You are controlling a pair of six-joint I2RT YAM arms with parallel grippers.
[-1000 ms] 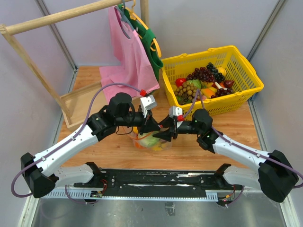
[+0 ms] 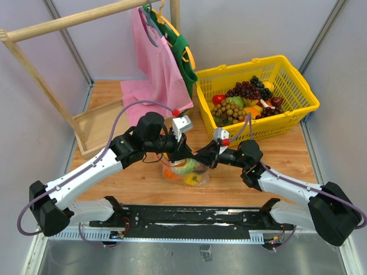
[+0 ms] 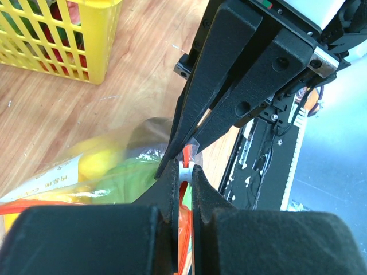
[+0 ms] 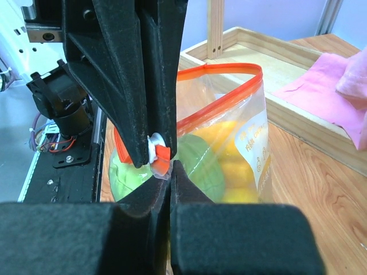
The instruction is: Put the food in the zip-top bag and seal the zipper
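The clear bag (image 4: 259,143) stands on the table with green, yellow and orange food inside. Its orange zipper (image 4: 226,103) gapes apart over much of the mouth in the right wrist view. My left gripper is shut on the white zipper slider (image 4: 153,144) at one end of the zipper. Close beside it, my right gripper is shut at the bag's corner, just below the orange zipper end. Whether thin film lies between its fingers is hard to see. From above, both grippers meet over the bag (image 2: 186,172) and hide its corner.
A yellow basket (image 2: 258,130) full of fruit stands at the back right. At the back left are a wooden rack (image 2: 74,19) with hanging clothes and a wooden tray (image 2: 94,123). Table surface beside the bag (image 2: 123,186) is bare.
The right gripper's fingers were spread at the bag's corner and have come together. Its wrist has tilted a little. The left arm has shifted very slightly.
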